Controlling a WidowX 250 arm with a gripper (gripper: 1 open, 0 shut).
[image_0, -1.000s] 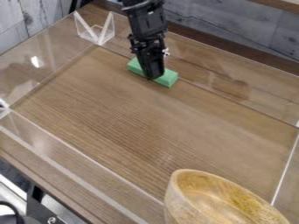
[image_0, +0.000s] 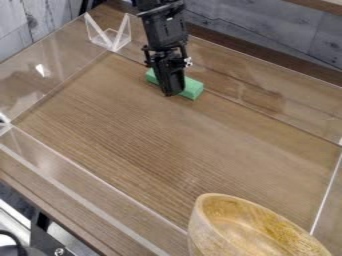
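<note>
The black gripper (image_0: 168, 80) reaches down from the top of the camera view over a green block (image_0: 189, 91) lying on the wooden table toward the back. Its fingertips overlap the block's middle in this view; whether they touch or hold it, and how far apart they are, I cannot tell.
A large cream-yellow bowl (image_0: 247, 235) sits at the front right. A small white wire-like object (image_0: 110, 28) stands at the back left. Walls edge the table at the back. The middle and left of the wooden surface (image_0: 120, 150) are clear.
The gripper has shifted very slightly over the block; otherwise the scene looks much the same.
</note>
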